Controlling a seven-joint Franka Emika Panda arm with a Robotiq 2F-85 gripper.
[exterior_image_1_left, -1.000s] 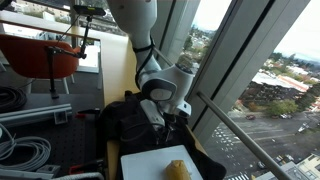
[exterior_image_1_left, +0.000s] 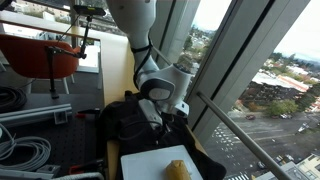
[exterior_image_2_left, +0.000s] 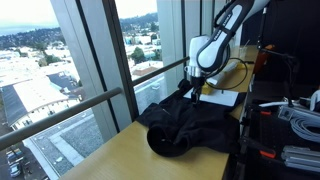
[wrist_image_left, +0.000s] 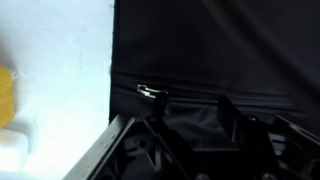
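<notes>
A black garment or cloth (exterior_image_2_left: 185, 122) lies spread and bunched on the wooden table. In the wrist view, a seam or zip line crosses the black fabric (wrist_image_left: 200, 40), with a small shiny metal piece (wrist_image_left: 150, 91) on it, perhaps a zip pull. My gripper is over the fabric with its fingers apart and no held object showing between them. The metal piece sits by the left fingertip; whether they touch, I cannot tell. From outside, the fingers are dark against the cloth and hard to make out.
Beside the cloth lies a white board (exterior_image_1_left: 147, 164) with a yellow item (exterior_image_1_left: 178, 170) on it. Also on that board is a white rounded object (wrist_image_left: 12, 150). Windows and a rail (exterior_image_2_left: 75, 115) border the table; bare wood (exterior_image_2_left: 110, 158) shows in front.
</notes>
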